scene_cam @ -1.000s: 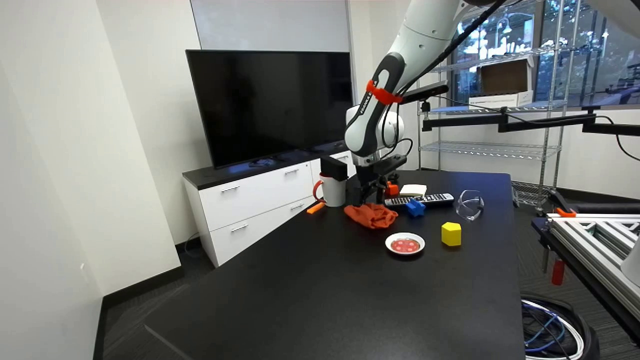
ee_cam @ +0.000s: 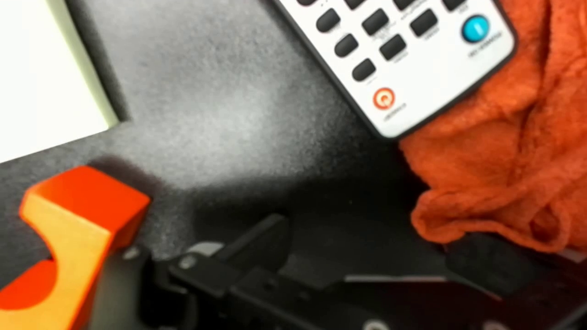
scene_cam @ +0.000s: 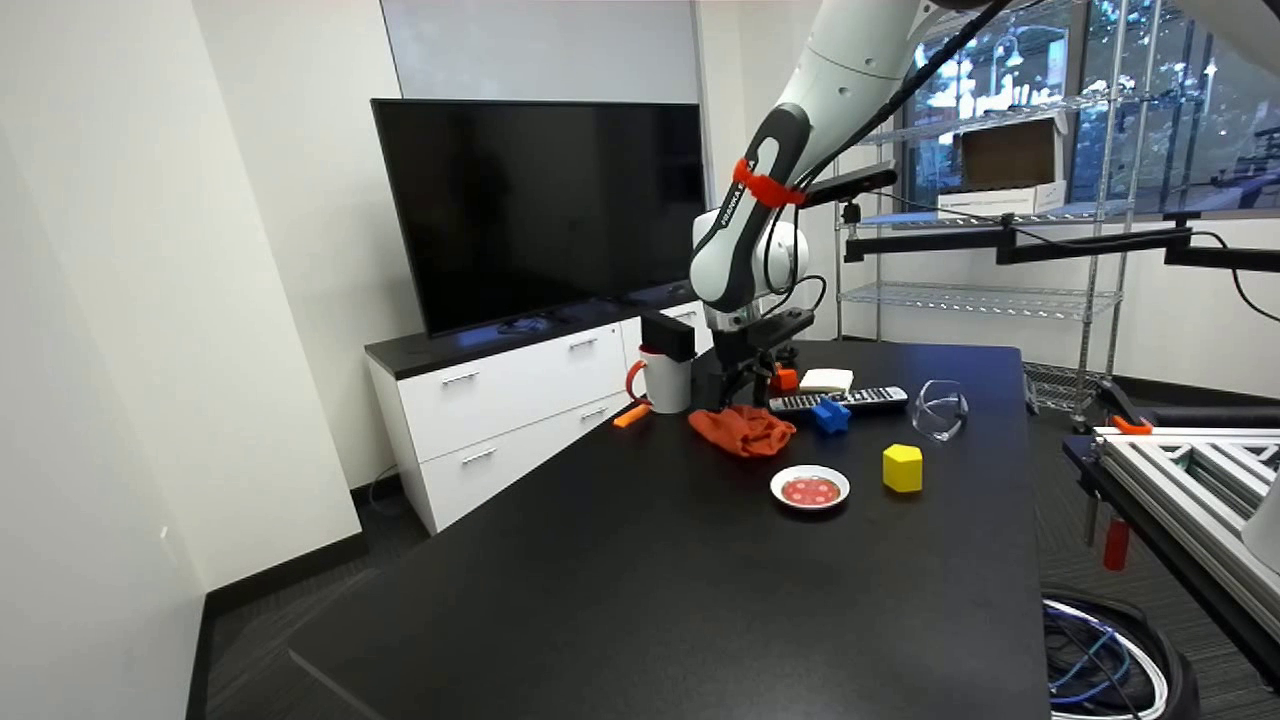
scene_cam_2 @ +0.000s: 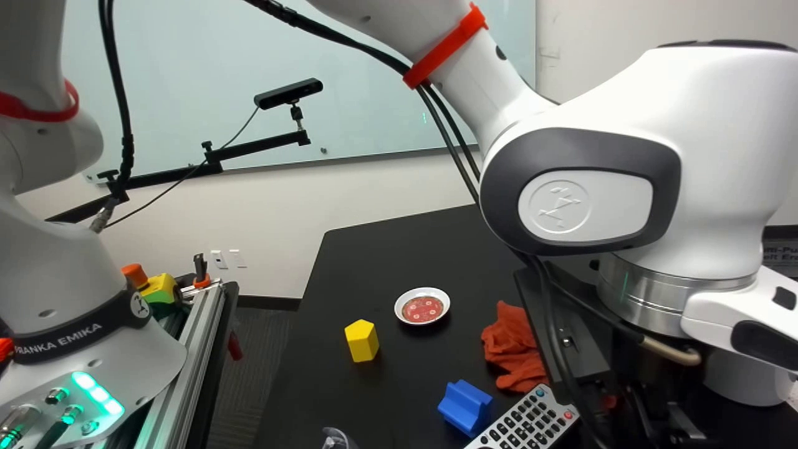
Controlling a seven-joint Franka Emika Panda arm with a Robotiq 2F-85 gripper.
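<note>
My gripper is low over the far part of the black table in the wrist view. Its dark fingers stand apart, one near the middle and one by the orange cloth [ee_cam: 495, 143]; shadow makes the space between them hard to read, and no held object is distinguishable. An orange block with a curved cut-out [ee_cam: 82, 220] lies on the left, close to the gripper's linkage. Above the gap is the end of a remote control [ee_cam: 423, 71]. In exterior view 1, the gripper [scene_cam: 741, 390] is between the white mug [scene_cam: 668, 384] and the remote.
A white pad [ee_cam: 44, 77] is beyond the orange block. A black felt eraser [scene_cam: 667, 336] sits atop the mug. Also on the table are a blue block [scene_cam_2: 465, 408], a yellow block [scene_cam_2: 362, 341], a patterned dish [scene_cam_2: 422, 306] and clear glasses [scene_cam: 939, 410]. The table's near half is clear.
</note>
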